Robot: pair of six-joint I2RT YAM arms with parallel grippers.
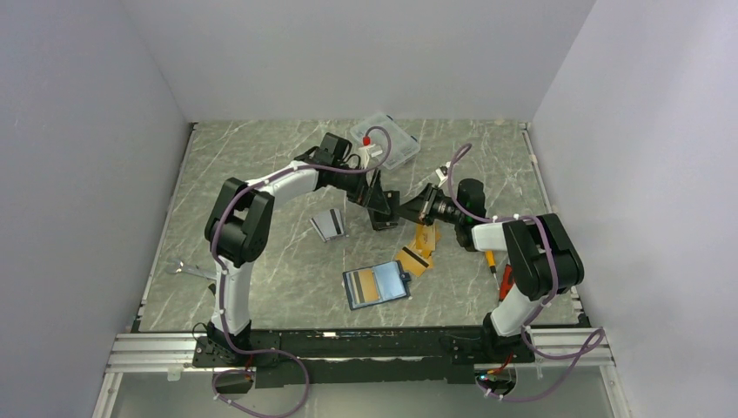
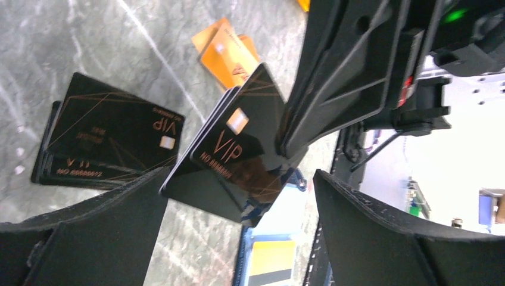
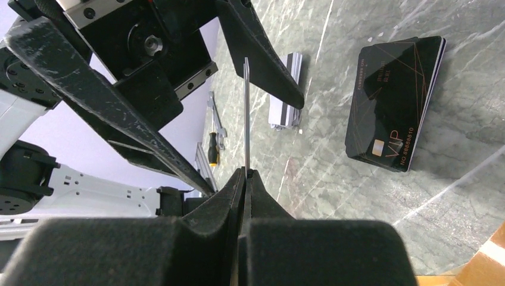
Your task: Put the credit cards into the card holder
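My right gripper is shut on thin black VIP cards, holding them upright above the table; only their edges show in the right wrist view, apparently two. The left gripper is open, its fingers [image 2: 101,220] on either side of these cards with gaps between. A stack of black cards [image 3: 390,104] lies on the table below. The open blue card holder [image 1: 376,285] rests near the front middle, with gold and grey cards in its left side and a bare-looking right side.
Gold cards [image 1: 415,259] lie just right of the holder, and silver cards [image 1: 328,225] lie to the left. Behind stands a clear plastic box [image 1: 396,144]. A wrench [image 1: 187,269] and a screwdriver [image 1: 490,261] lie towards the sides.
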